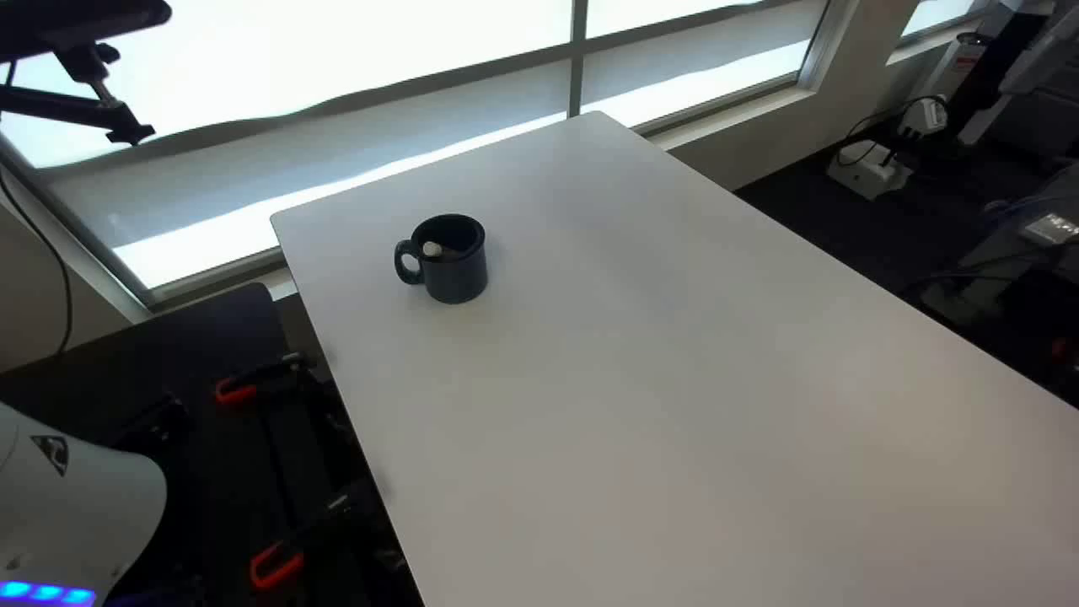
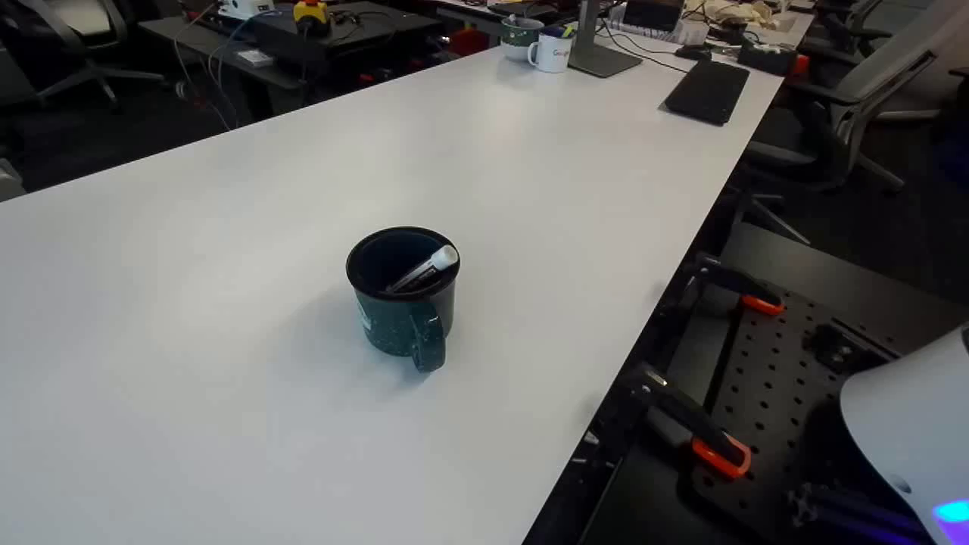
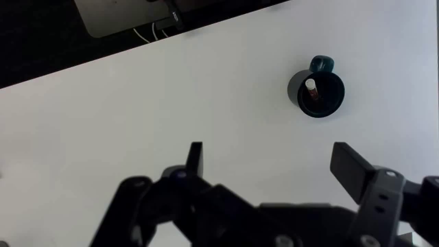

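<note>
A dark green mug [image 2: 392,322] with a handle stands upright on the white table. A marker with a white end [image 2: 442,258] leans inside it, its lower part hidden in the mug. In exterior view 1 the mug [image 1: 457,275] is near the table's far left corner, its handle toward the left. From the wrist camera, my gripper is wide open, the fingers far apart with only bare table visible between them. The mug [image 3: 293,88] lies ahead of the fingertips, toward the right finger, clear of both. Neither exterior view shows the gripper.
The white table [image 1: 647,405] is bare around the mug. At its far end in exterior view 2 are a white mug [image 2: 552,54], a monitor stand [image 2: 604,62] and a black keyboard [image 2: 708,91]. Orange-tipped clamps [image 2: 724,457] sit beside the table edge, near the robot's base.
</note>
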